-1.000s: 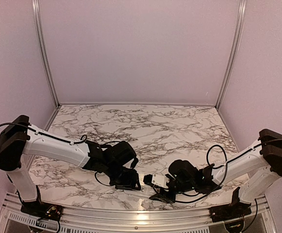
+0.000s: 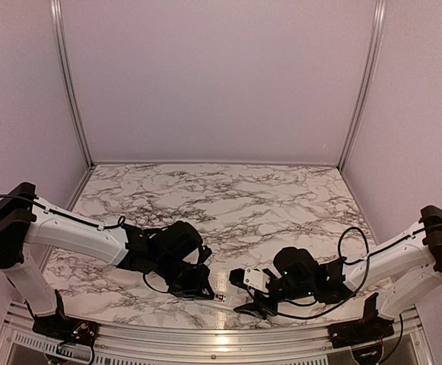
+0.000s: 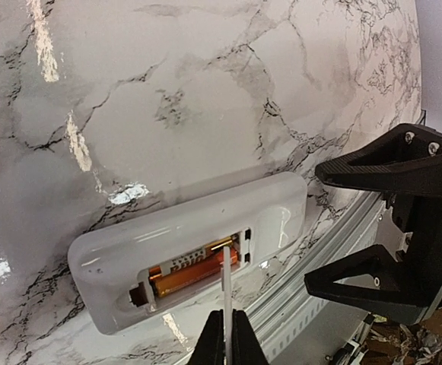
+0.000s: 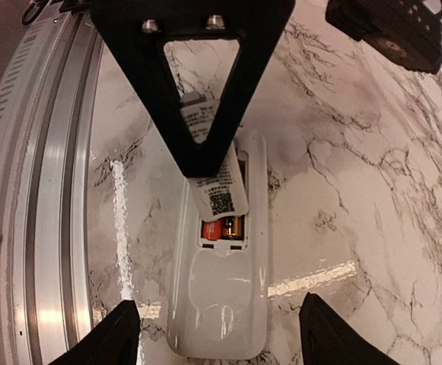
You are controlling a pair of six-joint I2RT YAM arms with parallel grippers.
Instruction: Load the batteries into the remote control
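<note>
The white remote control [image 3: 278, 209] lies face down on the marble near the front rail, its compartment open. Inside sit an orange battery [image 3: 190, 277] and a second battery [image 3: 182, 262] beside it. My left gripper is shut just over the compartment, holding the thin white battery cover; its thin pale edge shows along the gripper's tip. In the right wrist view the battery cover it holds, bearing a printed label, hides part of the compartment. My right gripper stands open at the remote's near end, fingers either side of it.
The metal rail [image 4: 72, 228] runs along the front edge, close to the remote. The rest of the marble table [image 2: 221, 198] is clear behind both arms.
In the top view my left gripper has shifted slightly over the last second, and my right arm has moved a little rightward and up in the picture.
</note>
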